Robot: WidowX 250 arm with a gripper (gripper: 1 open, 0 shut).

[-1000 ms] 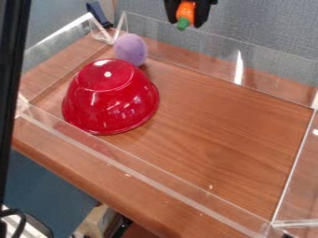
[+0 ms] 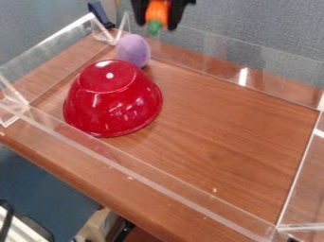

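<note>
My black gripper [image 2: 157, 11] is high at the top centre, partly cut off by the frame edge, shut on an orange carrot-like object [image 2: 157, 13] with a green tip pointing down. Below it a purple oval object [image 2: 133, 50] rests on the wooden surface. A red upturned bowl [image 2: 112, 101] sits in front of that, on the left half.
Clear low walls [image 2: 170, 191] surround the wooden surface [image 2: 225, 142]. Its middle and right are bare. A grey wall stands behind, and dark cables lie beyond the lower left corner.
My gripper and the orange object have moved left, toward above the purple object. The bowl and purple object stay where they were.
</note>
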